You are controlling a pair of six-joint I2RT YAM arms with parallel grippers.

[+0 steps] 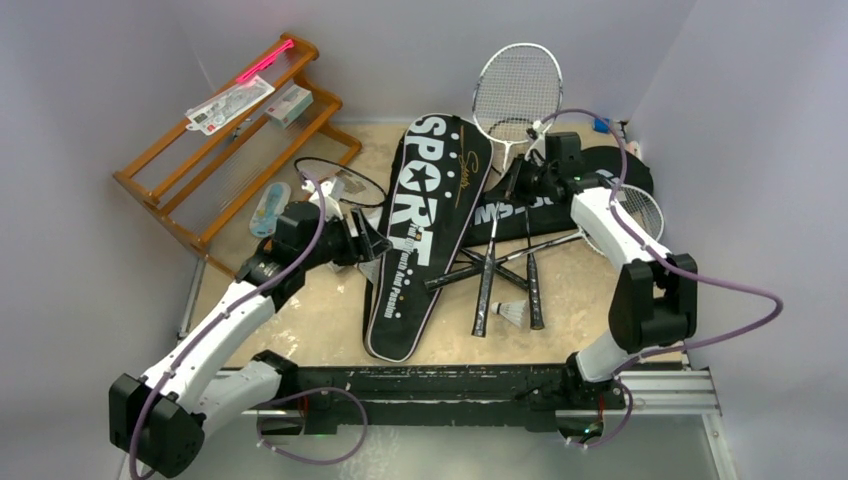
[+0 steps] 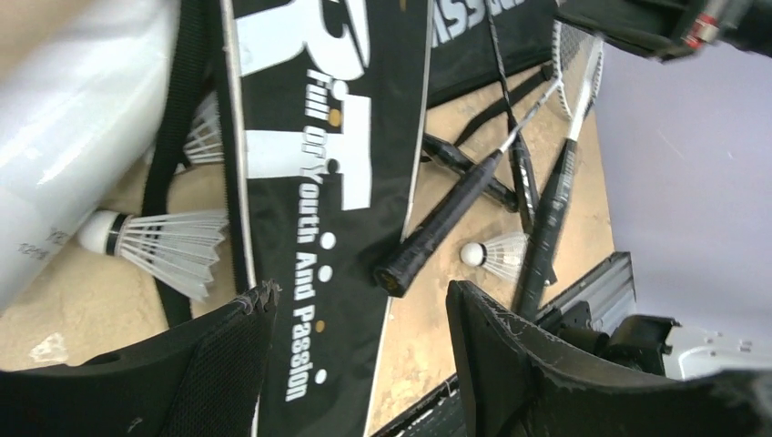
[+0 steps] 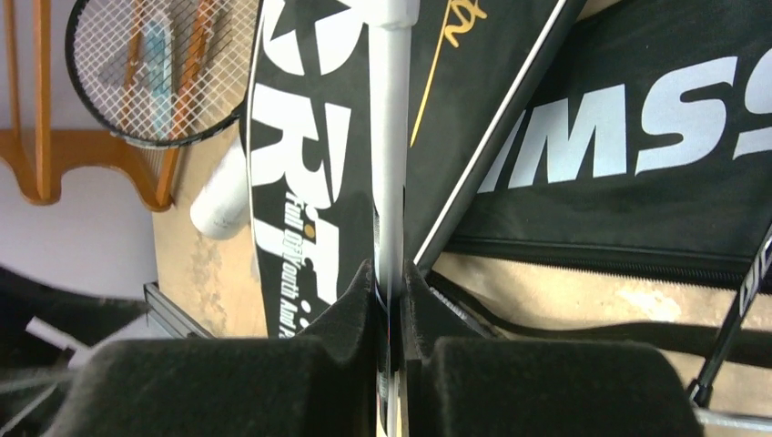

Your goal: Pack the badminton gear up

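Observation:
My right gripper [image 1: 512,185] is shut on the shaft of a white racket [image 1: 517,92], lifted above the floor with its head toward the back wall and its dark handle [image 1: 484,295] toward the front. In the right wrist view the racket's white shaft [image 3: 390,146] runs between the fingers. Open and empty, my left gripper [image 1: 375,240] hovers over the left edge of the black SPORT bag [image 1: 440,180]. A second black bag [image 1: 590,165] lies to the right, partly under rackets. More racket handles [image 2: 441,223] cross beside the SPORT bag. One shuttlecock [image 1: 510,312] lies near them.
A wooden rack [image 1: 250,150] leans at the back left. Beside it is another racket [image 2: 18,164] no; none of its strings block the front left floor, which is clear.

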